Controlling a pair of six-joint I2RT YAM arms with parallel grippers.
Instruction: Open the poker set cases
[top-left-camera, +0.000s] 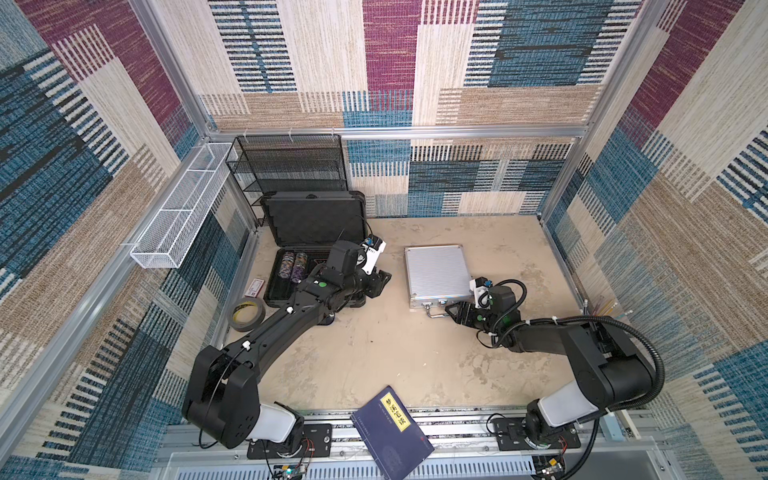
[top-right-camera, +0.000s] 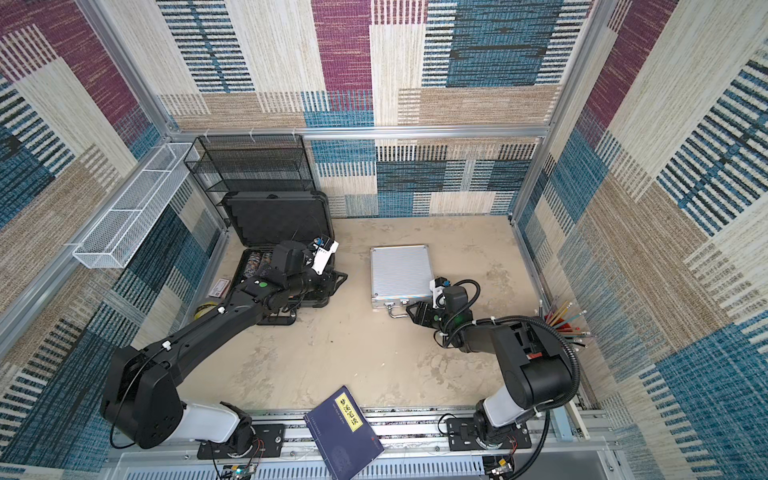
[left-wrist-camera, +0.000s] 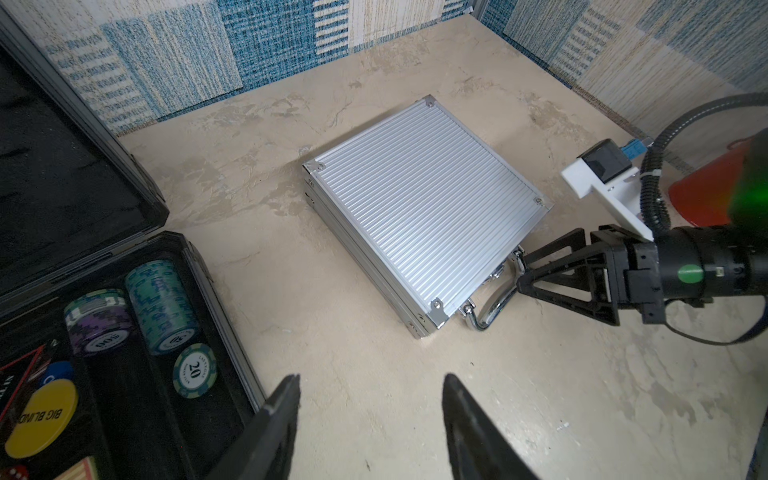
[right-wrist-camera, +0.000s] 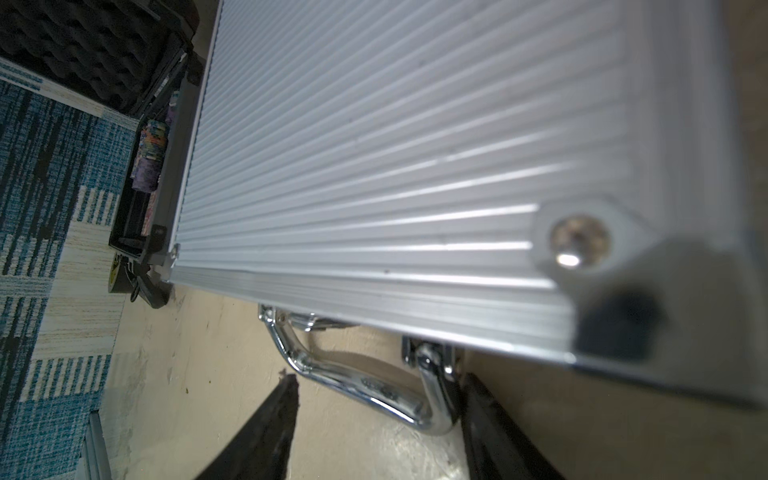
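Observation:
A silver ribbed poker case lies closed mid-table, its chrome handle jutting toward the front. My right gripper is at that handle, fingers parted around its right-hand end; whether they grip it is unclear. The black poker case at the left stands open, lid raised, showing chip stacks. My left gripper hangs over that case's right side, open with nothing between its fingers.
A tape roll sits left of the black case. A book lies at the front edge, a red pencil cup at the right wall. The front middle of the table is clear.

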